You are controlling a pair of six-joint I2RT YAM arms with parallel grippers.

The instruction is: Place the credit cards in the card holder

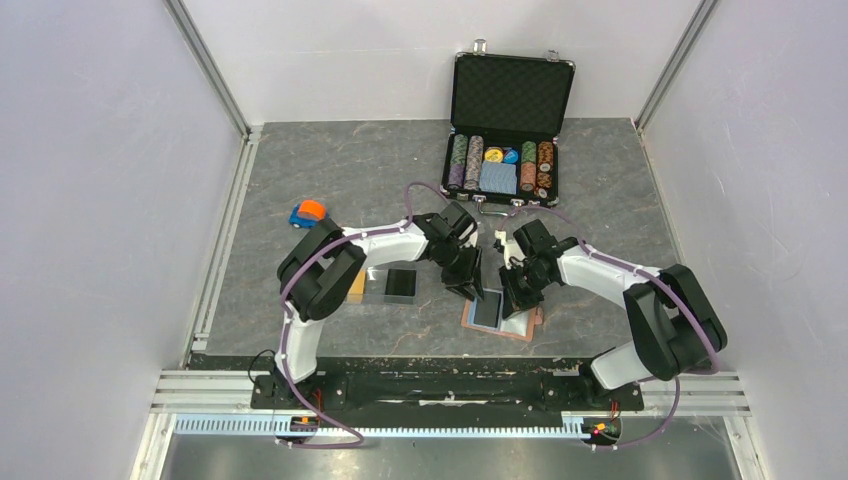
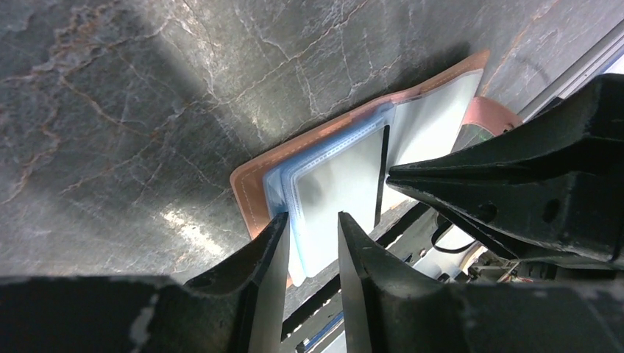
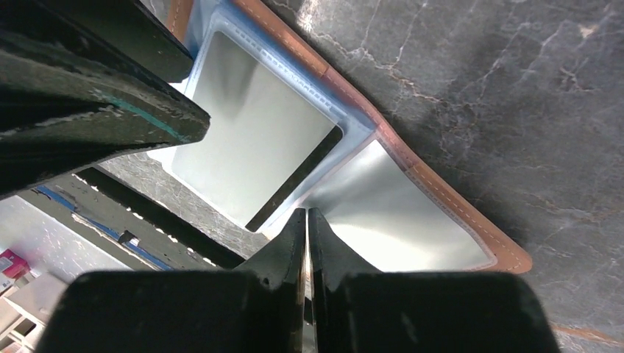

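Note:
The brown card holder (image 1: 513, 334) lies open near the table's front edge. A dark card (image 1: 487, 311) lies at its left clear page, looking pale from glare in the right wrist view, with a black strip along one edge. My left gripper stands open over this page's outer edge, nothing held between its fingers. Over the holder's other page, my right gripper is shut, with a thin pale gap between its fingers. Its tips meet the clear sleeve (image 3: 405, 220) near the sleeve's edge, which appears pinched there; the exact grip is partly hidden.
Left of the holder, a clear tray (image 1: 373, 299) bears an orange piece (image 1: 357, 286) and a black card (image 1: 401, 283). An open poker chip case (image 1: 515, 95) stands at the back. A blue-orange toy (image 1: 309, 212) sits far left. Both grippers are close together.

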